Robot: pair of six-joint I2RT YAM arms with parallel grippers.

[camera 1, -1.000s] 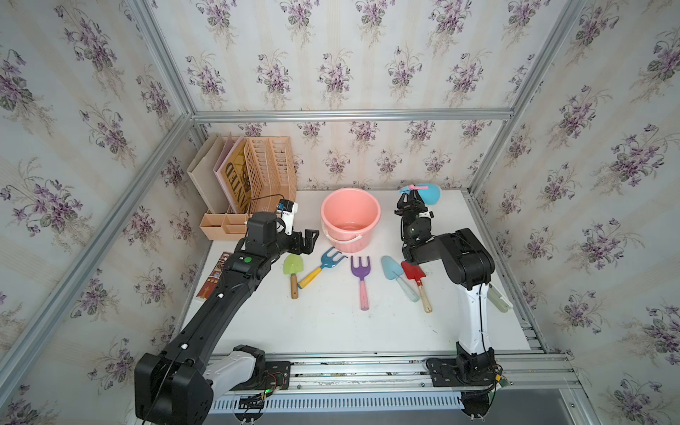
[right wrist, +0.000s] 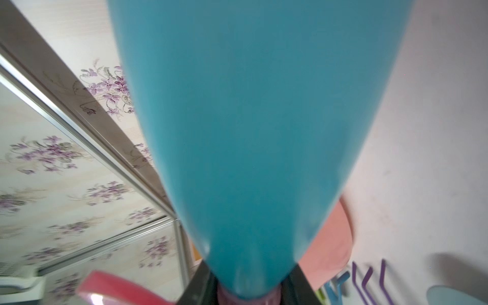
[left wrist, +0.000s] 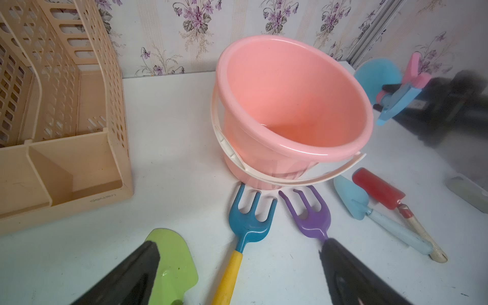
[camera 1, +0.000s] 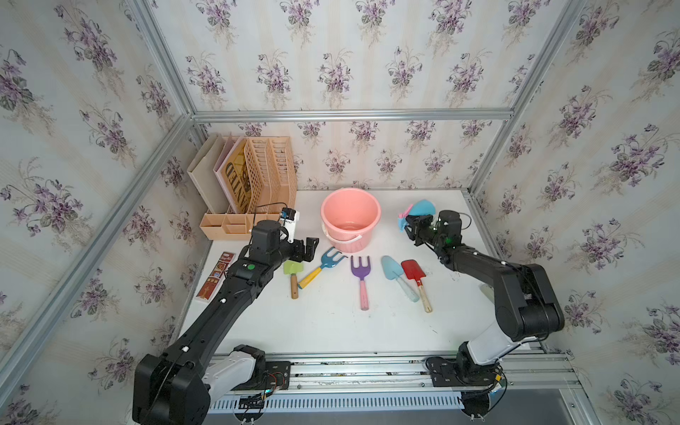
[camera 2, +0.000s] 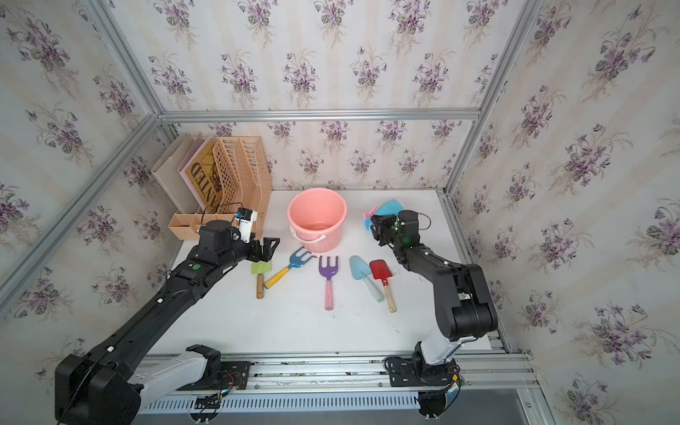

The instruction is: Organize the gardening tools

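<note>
At the table's back right, my right gripper [camera 1: 414, 230] is shut on a light-blue tool [right wrist: 259, 127] with pink parts, beside the pink bucket [camera 1: 350, 212]. My left gripper [camera 1: 310, 248] stands open above the table, left of the bucket, with nothing between its fingers. Below lie a green shovel [left wrist: 170, 264], a blue fork with yellow handle [left wrist: 249, 226], a purple fork [camera 1: 360, 269], a pale-blue trowel [camera 1: 391, 267] and a red shovel [camera 1: 413, 270].
A beige organizer [camera 2: 244, 173] with folders fills the back left. A red-brown strip [camera 1: 212, 279] lies at the left edge, a grey-green object [left wrist: 465, 192] at the right. The front of the table is largely clear.
The right arm has swung round, its gripper now further toward the front and turned with the light-blue tool. The left gripper has lowered slightly.
</note>
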